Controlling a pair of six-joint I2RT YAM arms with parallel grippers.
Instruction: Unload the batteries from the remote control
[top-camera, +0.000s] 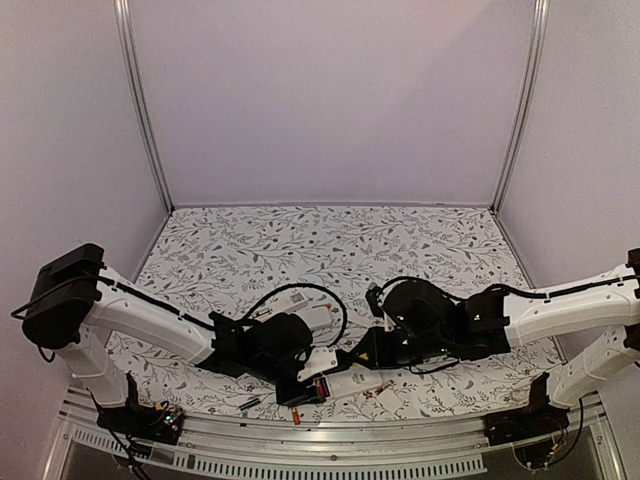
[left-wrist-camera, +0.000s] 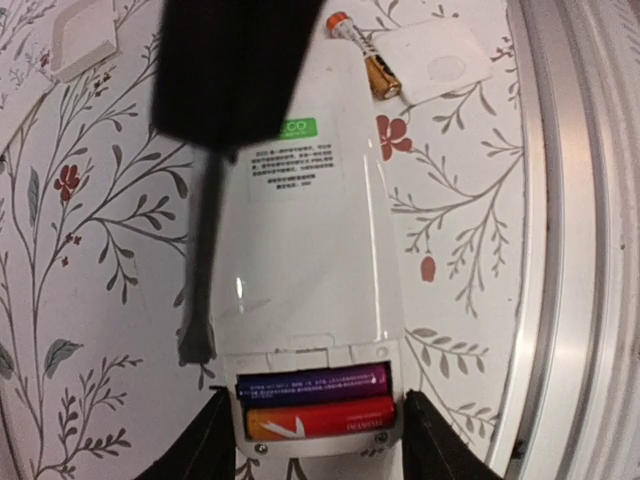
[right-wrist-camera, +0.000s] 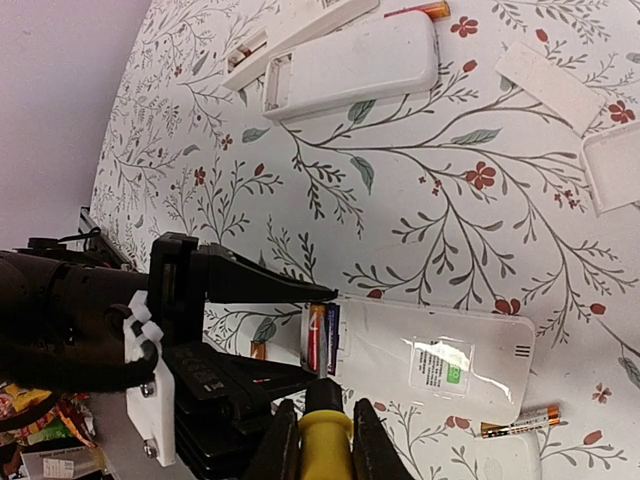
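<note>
The white remote (left-wrist-camera: 305, 240) lies with its open compartment holding a purple battery (left-wrist-camera: 310, 380) and an orange-red battery (left-wrist-camera: 320, 415). My left gripper is shut on the remote's compartment end, a finger at each side. My right gripper is shut on a yellow-handled tool (right-wrist-camera: 325, 435), whose narrow shaft points at the compartment in the right wrist view. In the left wrist view its flat tip (left-wrist-camera: 195, 350) hangs beside the remote, just outside the compartment. In the top view both grippers meet low at the front centre.
A second white remote (right-wrist-camera: 350, 70), another remote piece (right-wrist-camera: 290, 35) and loose covers (right-wrist-camera: 545, 85) lie behind. A loose battery (right-wrist-camera: 520, 422) lies beside the held remote. The metal rail (top-camera: 330, 430) borders the front; the back of the table is clear.
</note>
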